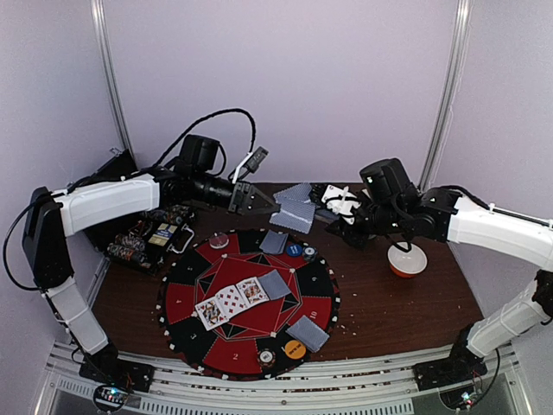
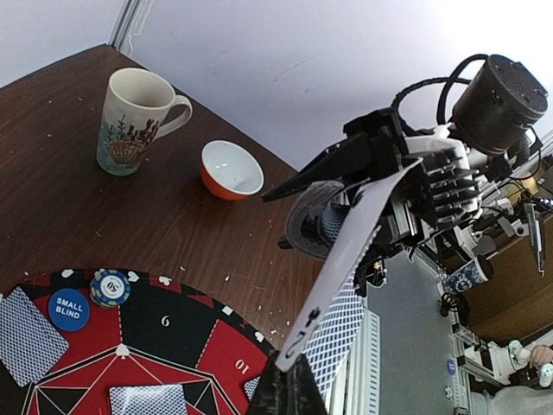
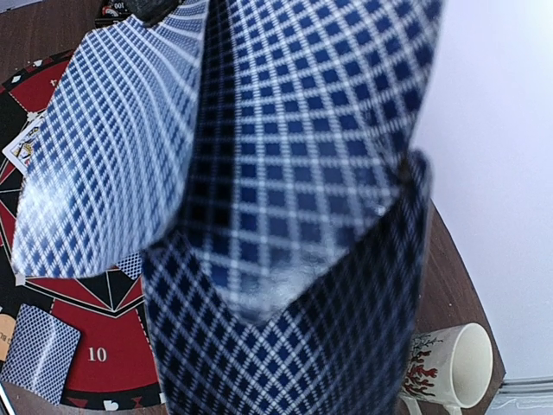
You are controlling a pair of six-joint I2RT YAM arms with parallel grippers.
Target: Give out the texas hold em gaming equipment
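In the top view my left gripper [image 1: 271,207] is shut on the near edge of a blue-backed playing card [image 1: 291,220], raised above the table. In the left wrist view the card's white face [image 2: 352,251] slants from the fingertips up to the right gripper. Facing it, my right gripper [image 1: 323,201] is shut on a bent stack of cards [image 2: 308,226]. Blue-checked card backs [image 3: 302,130] fill much of the right wrist view and hide the right fingers. Three face-up cards [image 1: 231,300] and a face-down card [image 1: 275,284] lie in a row on the round poker mat [image 1: 186,271].
Face-down cards [image 1: 308,332] lie near an orange blind button [image 1: 295,349] and a chip [image 1: 266,356]. By the far cards [image 1: 273,242] is a blue button [image 1: 295,250]. A chip case [image 1: 160,233] stands left, a bowl [image 1: 407,258] right, near a mug [image 2: 136,121].
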